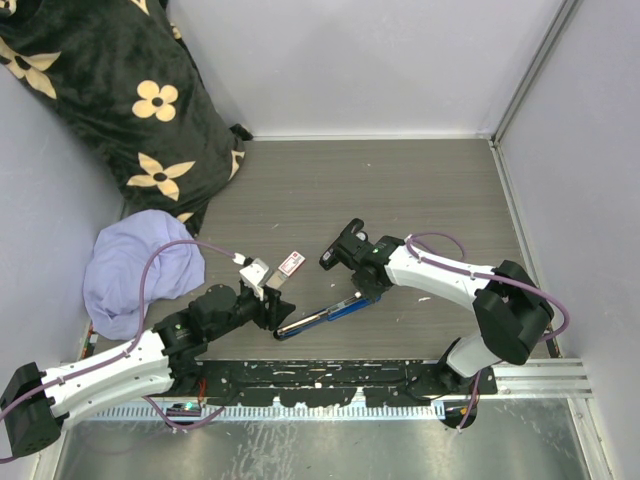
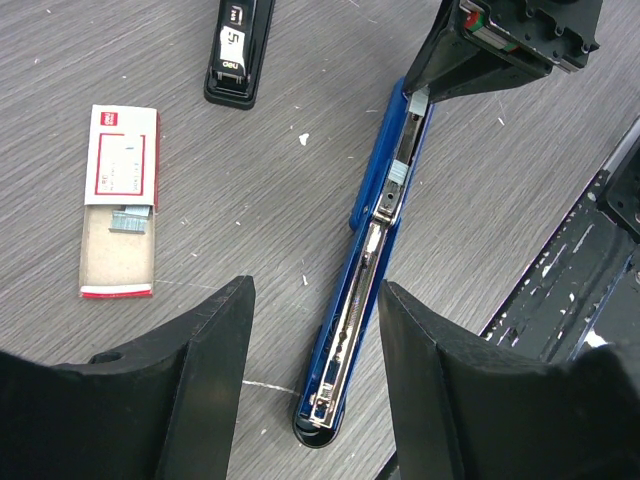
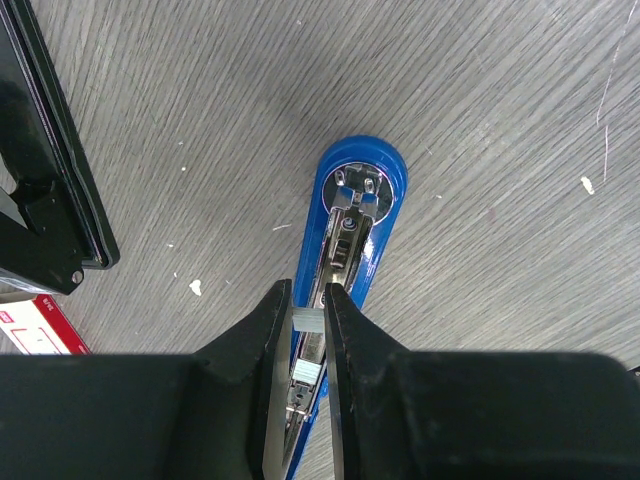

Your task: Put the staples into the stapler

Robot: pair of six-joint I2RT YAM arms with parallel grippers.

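Observation:
A blue stapler (image 2: pixel 345 330) lies unfolded in one long line on the table, its metal channel facing up. Above its far half, my right gripper is shut on a small silver strip of staples (image 3: pixel 309 321). Another pale staple strip (image 2: pixel 398 172) shows in the channel near the hinge. Whether the held strip touches the channel is hard to tell. My left gripper is open and empty, with the near half of the stapler visible between and beyond its fingers. A partly open staple box (image 2: pixel 122 150) sits left of the stapler, with some staples (image 2: pixel 128 220) inside.
A black stapler (image 2: pixel 240 45) lies behind the blue one, close to the right arm (image 1: pixel 440 275). A lilac cloth (image 1: pixel 145 270) and a dark patterned cushion (image 1: pixel 120 100) occupy the left side. The back of the table (image 1: pixel 330 180) is bare.

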